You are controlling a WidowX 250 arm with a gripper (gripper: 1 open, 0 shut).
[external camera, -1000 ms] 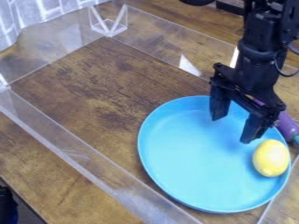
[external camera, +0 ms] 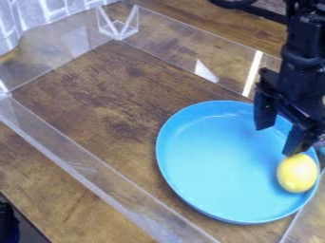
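My black gripper hangs over the right side of a light blue plate, with its two fingers spread open and nothing seen between them. A yellow lemon-like object rests on the plate at the lower right, just below the right finger. The gripper is partly cut off by the right edge of the view.
The wooden table is bare to the left and behind the plate. Clear plastic walls edge the area. A purple object at the far right is mostly hidden behind the gripper.
The gripper has moved to the right, over the purple object and nearer the yellow one. The plate and yellow object appear shifted slightly to the right.
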